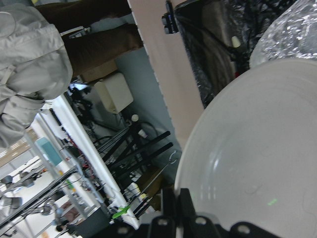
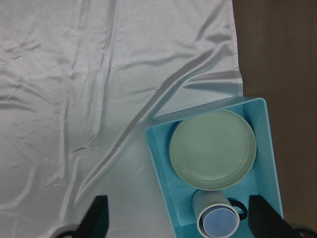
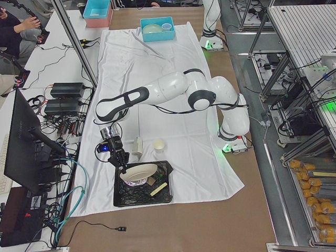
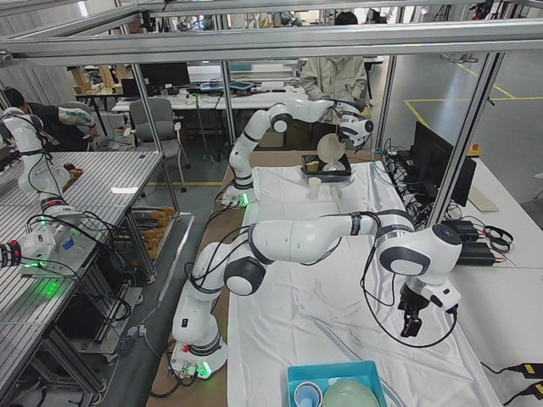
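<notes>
My left gripper point(image 3: 124, 167) is shut on the rim of a cream plate point(image 3: 140, 171), which is tilted up over a black plastic-lined bin point(image 3: 121, 195); in the left wrist view the plate point(image 1: 247, 148) fills the right half. A yellow item and a foil-like bowl lie in the bin. A crumpled white carton point(image 3: 137, 147) and a cream cup point(image 3: 159, 144) are behind it. My right gripper point(image 4: 412, 320) hangs over the cloth near a blue bin point(image 2: 267, 148) holding a green plate point(image 2: 212, 148) and a mug point(image 2: 218, 218); it is open with nothing between its fingers.
A white cloth point(image 3: 147, 63) covers the table, largely clear between the two bins. A monitor point(image 3: 26, 142) and cables line the left edge in the camera left view. A person stands beyond the table's end near the left arm.
</notes>
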